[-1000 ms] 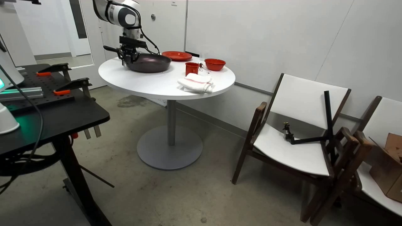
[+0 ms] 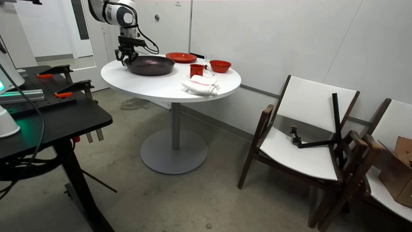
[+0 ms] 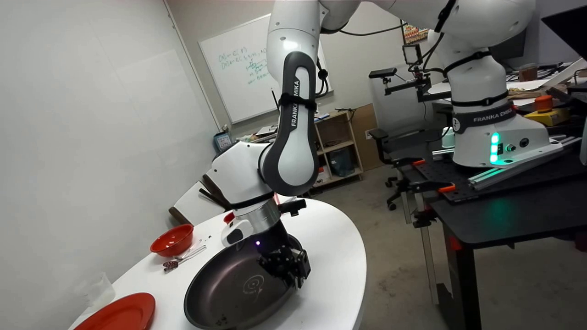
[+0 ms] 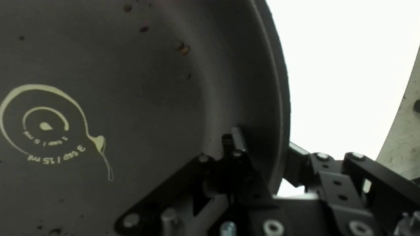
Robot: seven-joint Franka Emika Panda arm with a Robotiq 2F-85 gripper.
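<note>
A large dark frying pan (image 2: 154,67) rests on the round white table (image 2: 146,85). My gripper (image 2: 125,61) reaches down at its left edge in exterior view 1. In the wrist view the gripper straddles the pan's wall (image 4: 271,78), one finger inside the pan and the other outside. The fingers are shut on that rim. From exterior view 2, the gripper (image 3: 291,269) covers part of the pan (image 3: 242,294) at its right side. Pale rings and small crumbs mark the pan's inside. Its handle cannot be made out.
A red plate (image 2: 181,57), red bowl (image 2: 220,66), red mug (image 2: 197,70) and folded white towel (image 2: 202,85) share the table. Utensils (image 3: 184,257) lie near the bowl. Bare tabletop shows in front of the pan; the table's edge is close beside the gripper.
My gripper has moved a little left and is turned differently. The black handle that stuck out left behind it no longer shows there. The pan stays in nearly the same place.
</note>
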